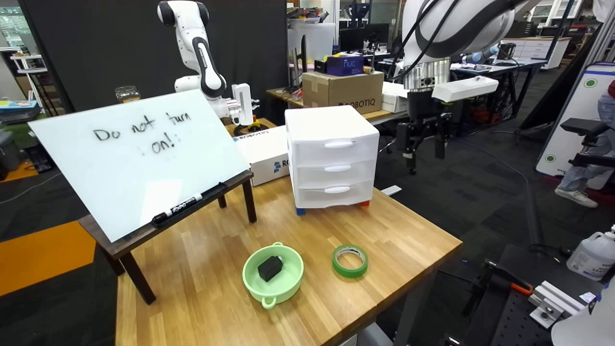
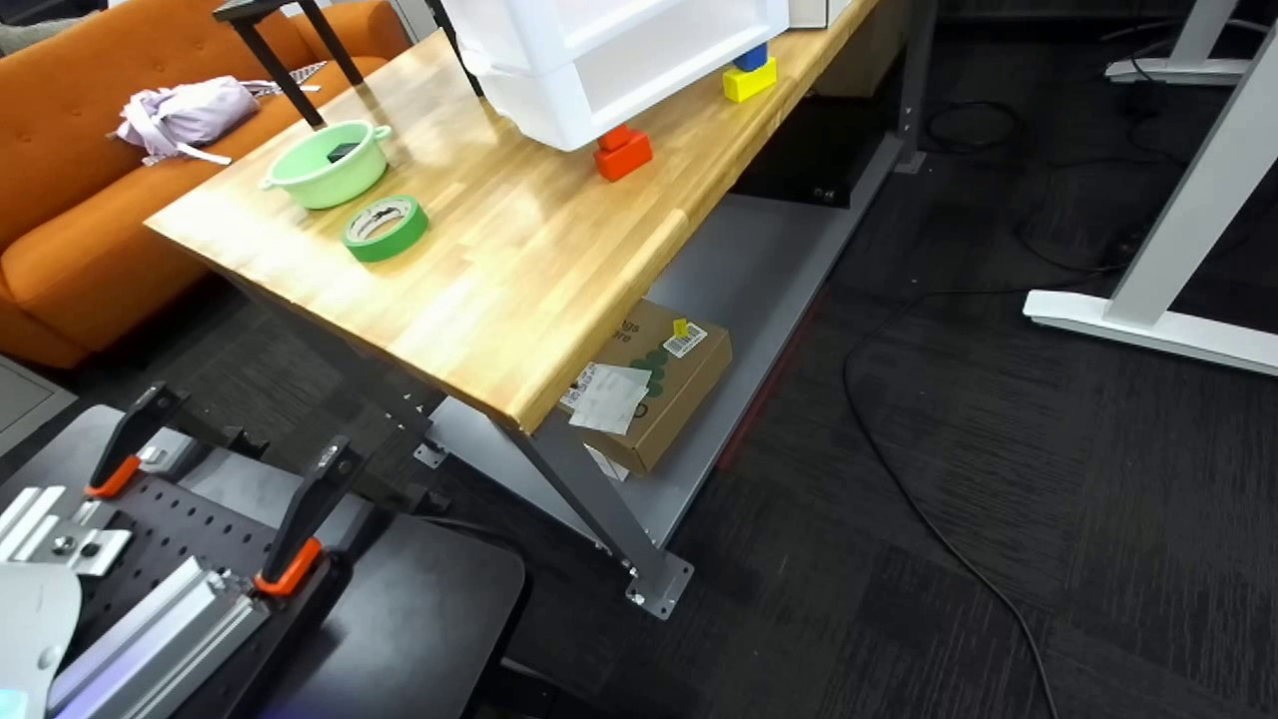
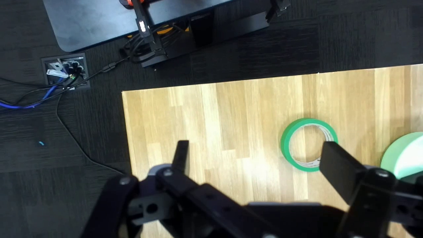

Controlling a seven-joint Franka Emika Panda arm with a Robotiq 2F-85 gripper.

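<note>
My gripper [image 1: 425, 156] hangs in the air to the right of the white drawer unit, well above the table. In the wrist view its black fingers [image 3: 181, 156] are spread wide, so it is open and empty. Flat on the wooden table [image 1: 403, 242] lies a roll of green tape [image 1: 350, 261], far below the gripper. A light green bowl [image 1: 289, 283] with two small handles stands left of the tape. Inside the bowl rests a black block-like object [image 1: 269, 268]. The tape [image 3: 290, 144] shows between the fingers in the wrist view, with only the bowl's edge [image 3: 390, 158] at the right.
A white drawer unit [image 1: 331, 150], its drawers closed, stands on coloured blocks [image 2: 623, 154] at the table's back. A whiteboard [image 1: 144, 155] reading "Do not turn on!" leans on a dark stand, a marker [image 1: 177, 208] on its ledge. The table's near right corner is bare.
</note>
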